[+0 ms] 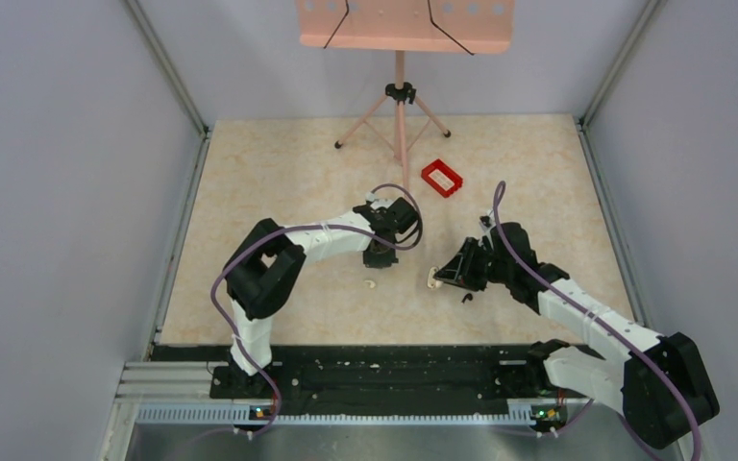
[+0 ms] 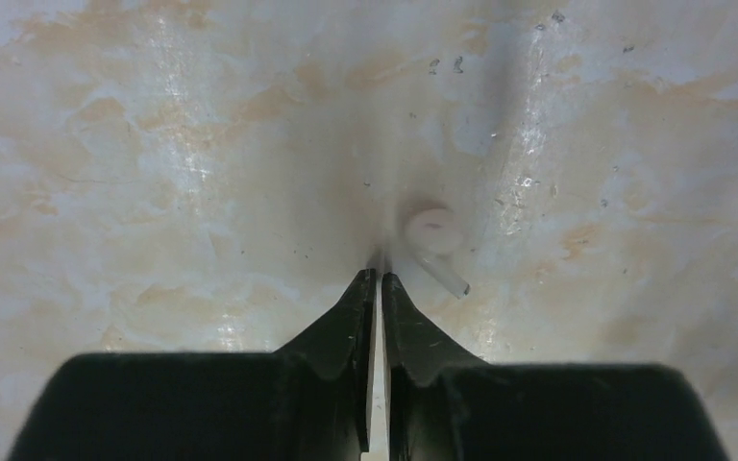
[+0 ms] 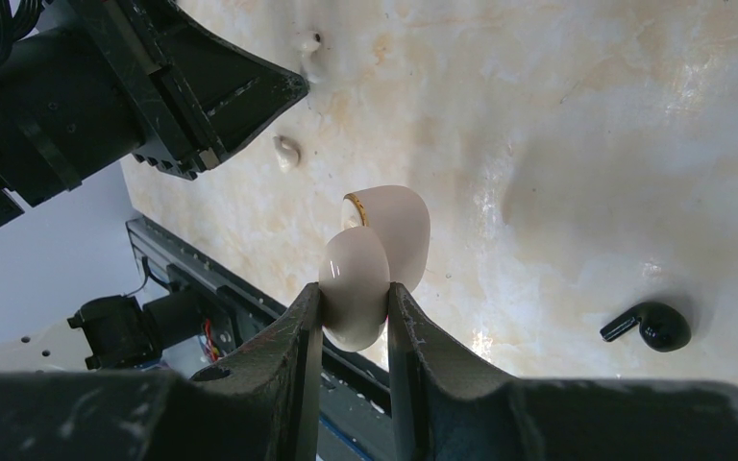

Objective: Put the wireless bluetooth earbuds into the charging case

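Observation:
My right gripper is shut on the white charging case, whose lid stands open. My left gripper is shut, its tips just beside a blurred white earbud; whether it grips anything is unclear. In the right wrist view that earbud is by the left gripper's tip, and another white earbud lies on the table nearer the front edge. A black earbud lies to the right of the case.
A red tray sits behind the grippers, beside the pink stand. The table has clear room at the back left and between the grippers.

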